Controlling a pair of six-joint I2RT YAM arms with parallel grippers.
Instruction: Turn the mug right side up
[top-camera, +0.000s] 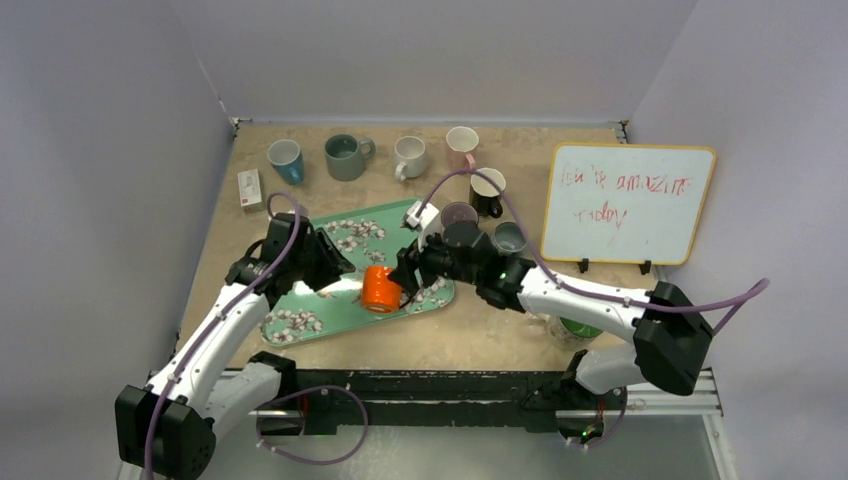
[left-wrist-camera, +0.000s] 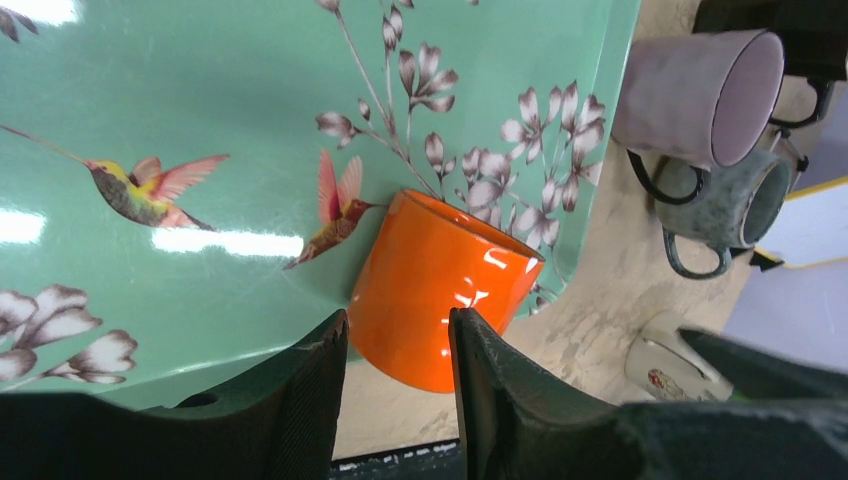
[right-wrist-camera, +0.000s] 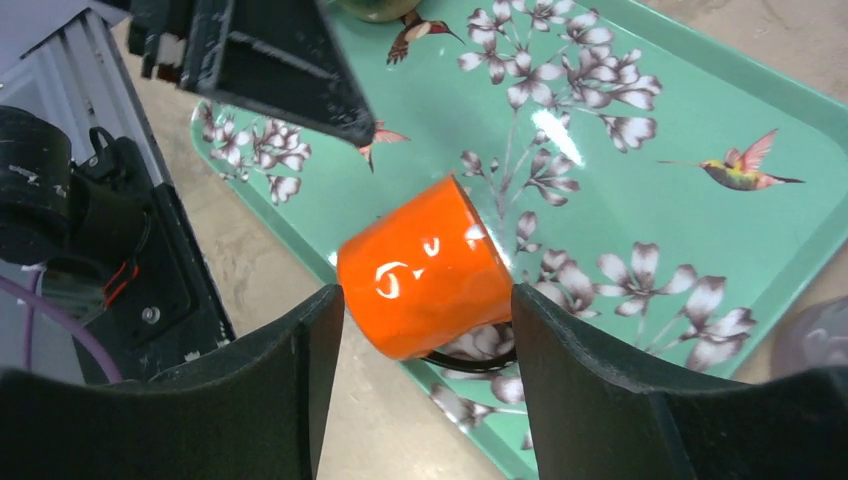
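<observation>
An orange mug (top-camera: 381, 290) with a black handle (right-wrist-camera: 468, 365) lies tipped at the front edge of the green tray (top-camera: 436, 300). In the left wrist view a thin strip of its rim (left-wrist-camera: 470, 222) shows, turned toward the back; its exact tilt is hard to tell. My right gripper is open from the mug's right side, fingertips level with its two ends; contact cannot be made out. Apart from the mug, to its left, my left gripper stands open with nothing between its fingers, the mug in line beyond them.
Several mugs line the back, including a blue one (top-camera: 286, 160) and a white one (top-camera: 409, 157). Right of the tray stand a purple mug (left-wrist-camera: 697, 98) and a grey one (left-wrist-camera: 725, 200). A whiteboard (top-camera: 628, 203) stands at the right. Bare table lies in front of the tray.
</observation>
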